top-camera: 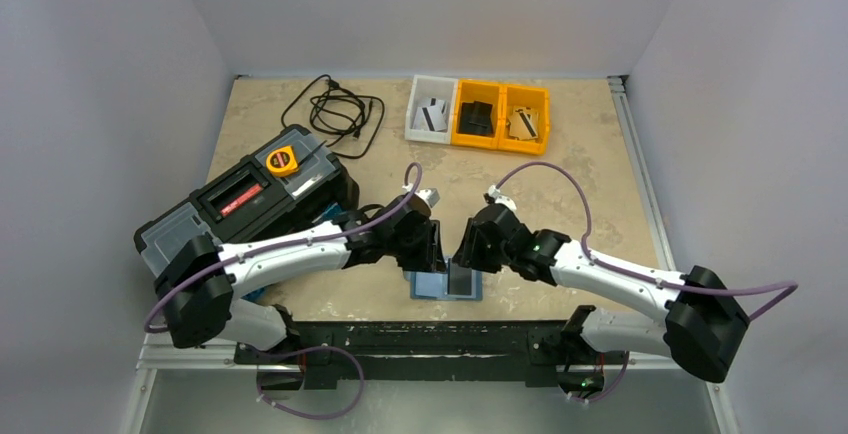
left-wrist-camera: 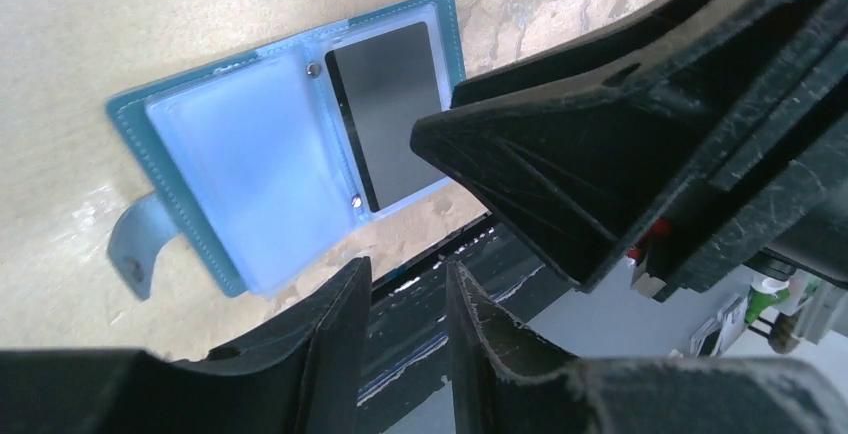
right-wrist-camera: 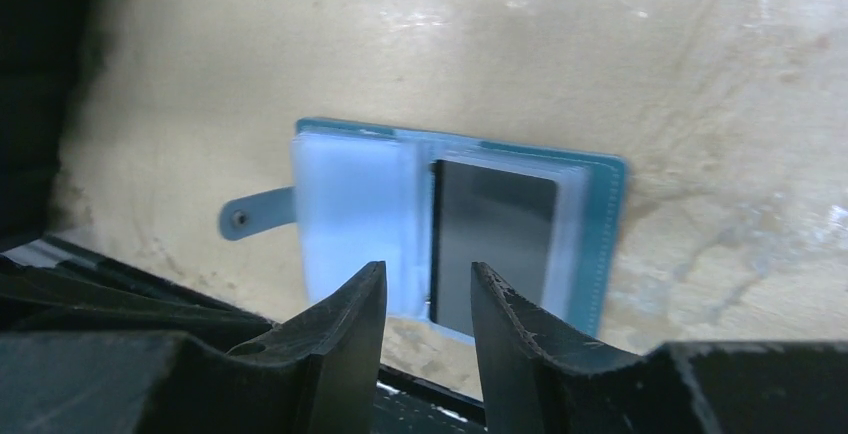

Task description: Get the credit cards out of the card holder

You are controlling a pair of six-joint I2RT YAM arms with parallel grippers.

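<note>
The blue card holder [top-camera: 430,292] lies spread open on the table near its front edge. A dark card [left-wrist-camera: 390,109] sits behind the clear sleeve of its right half, while the left half shows a pale blue sleeve [right-wrist-camera: 355,214]. Above the holder's middle, my left gripper stands part open with an empty gap. My right gripper, also part open and empty, hovers over the right half. The holder's snap strap [right-wrist-camera: 258,212] sticks out to the left, unfastened. Both grippers hide the holder's upper edge in the top view.
At the back stand a white bin [top-camera: 430,109] and two orange bins [top-camera: 500,138] containing cards and dark items. A black toolbox [top-camera: 245,199] with a tape measure [top-camera: 282,162] takes up the left side, below a coiled cable [top-camera: 340,109]. Open table lies to the right.
</note>
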